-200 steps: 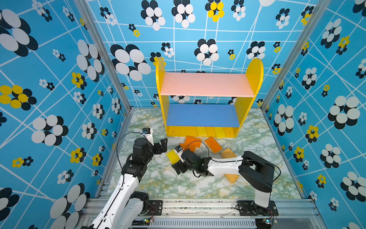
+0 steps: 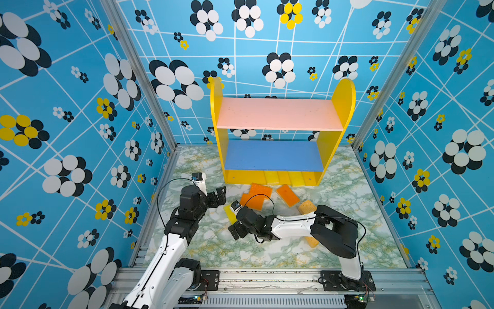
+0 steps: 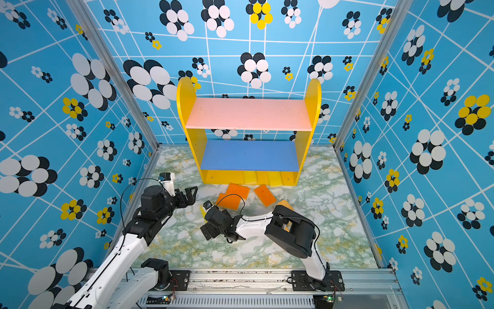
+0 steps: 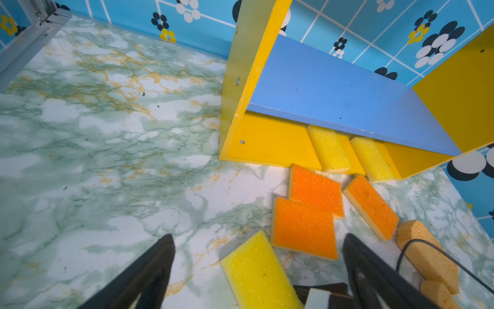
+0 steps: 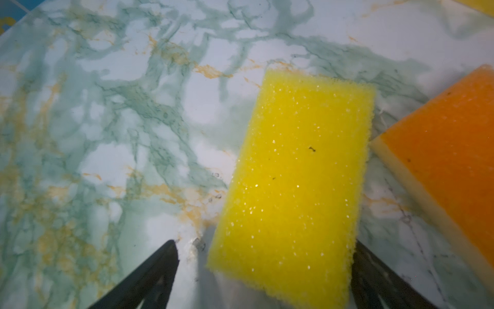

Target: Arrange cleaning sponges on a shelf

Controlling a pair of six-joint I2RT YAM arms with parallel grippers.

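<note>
A yellow sponge [image 5: 298,185] fills the middle of the right wrist view, its near end between the spread fingers of my right gripper [image 2: 237,230]. Its near right corner meets or overlaps the right finger [image 5: 378,283]; contact is unclear. The fingers are open. To the left my left gripper [image 2: 216,197] hangs open and empty above the table. Two orange sponges [image 4: 304,229] lie together in front of the shelf unit, another orange sponge [image 4: 371,207] beside them. Under the blue shelf [image 2: 272,154] sit yellow sponges [image 4: 329,149] on the bottom board.
Tan sponges [image 4: 428,255] lie at the right, partly behind the right arm [image 2: 296,226]. The pink top shelf [image 2: 278,113] and the blue shelf are bare. Open marble table [image 4: 113,180] stretches left of the unit. The two grippers stand close together.
My right gripper has moved left over the yellow sponge, now covering more of it in the top left view. The left arm has stayed still.
</note>
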